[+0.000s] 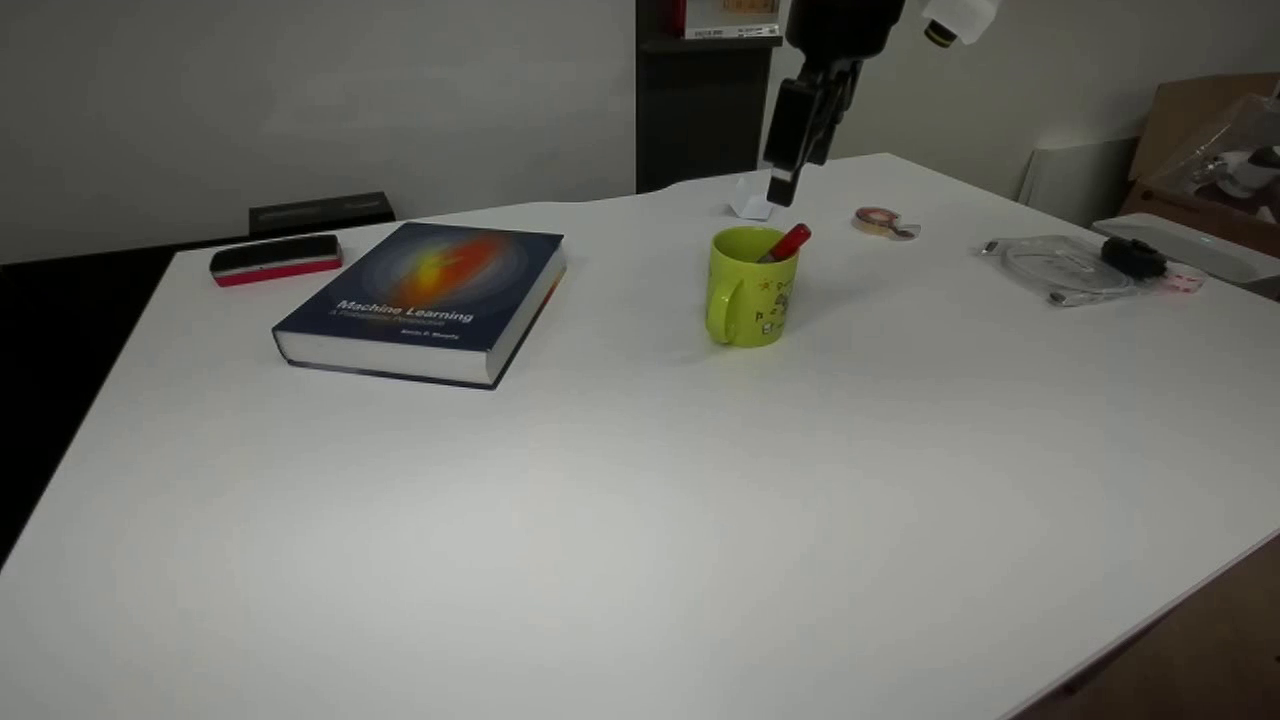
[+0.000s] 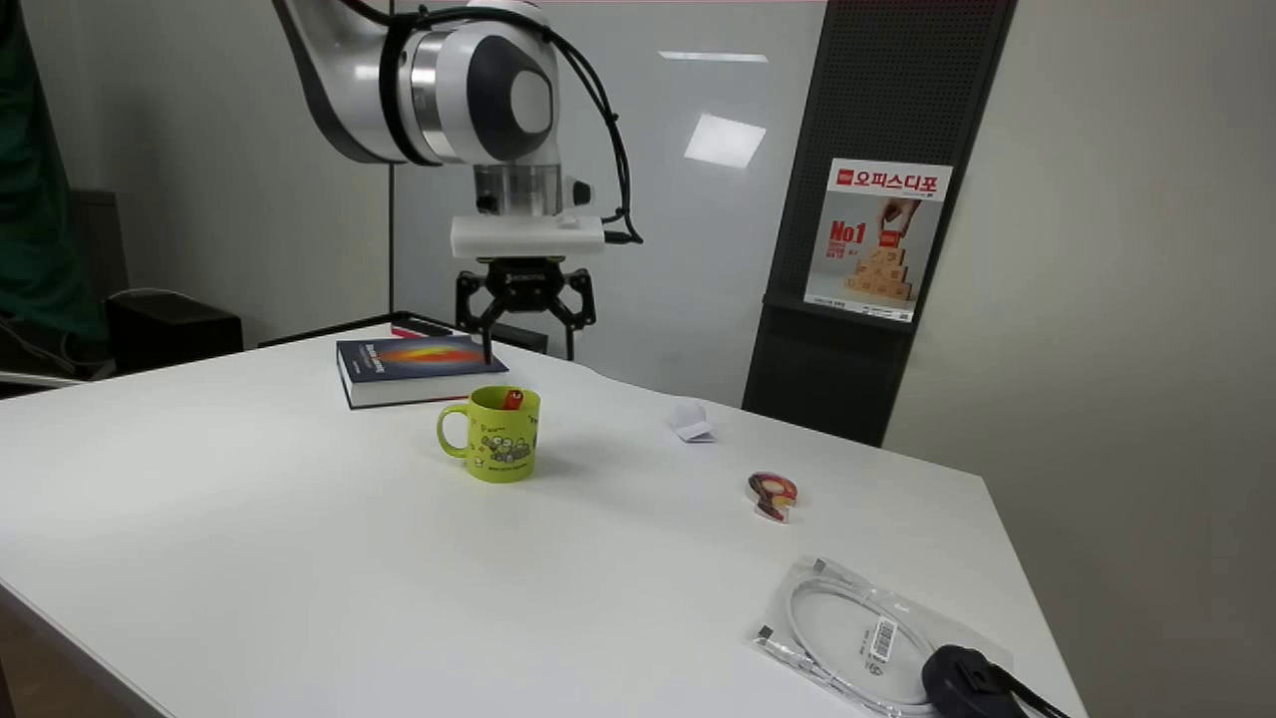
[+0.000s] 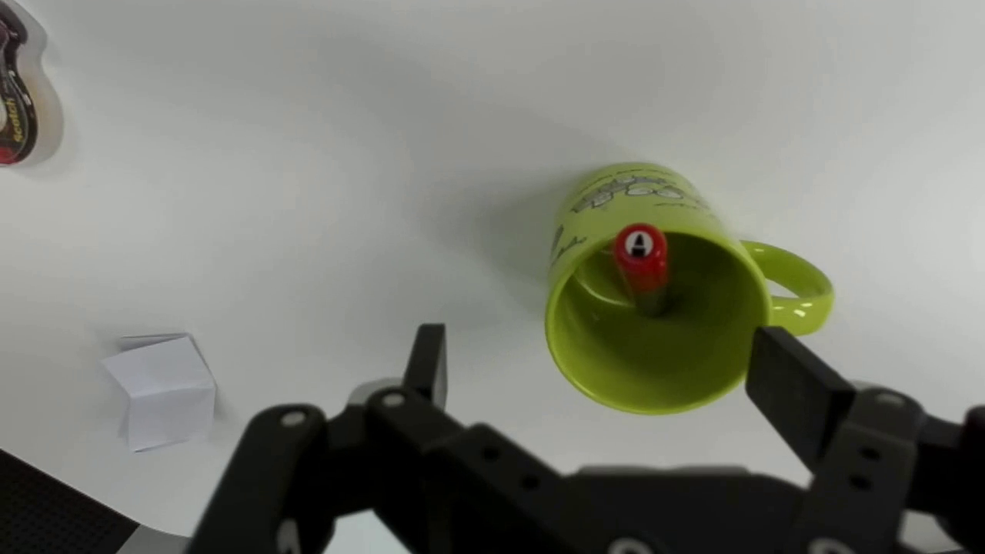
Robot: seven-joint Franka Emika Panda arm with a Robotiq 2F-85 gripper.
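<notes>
A yellow-green mug (image 1: pixel 750 314) stands upright on the white table. In the wrist view I look down into the mug (image 3: pixel 660 369), its handle to the right. A red-capped marker (image 3: pixel 643 258) leans inside against its wall; the cap (image 1: pixel 787 242) rises above the rim in exterior view 1, while the marker's lower end is hidden. My gripper (image 2: pixel 528 347) hangs above the table, clear of the mug and marker. Its two fingers are wide apart in the wrist view, with nothing held in the open gripper.
A thick book (image 1: pixel 420 300) and a black-and-red eraser (image 1: pixel 276 259) lie left. Folded white paper (image 2: pixel 690 421), a tape dispenser (image 2: pixel 773 493) and a bagged cable (image 2: pixel 867 634) lie to the mug's other side. The front of the table is bare.
</notes>
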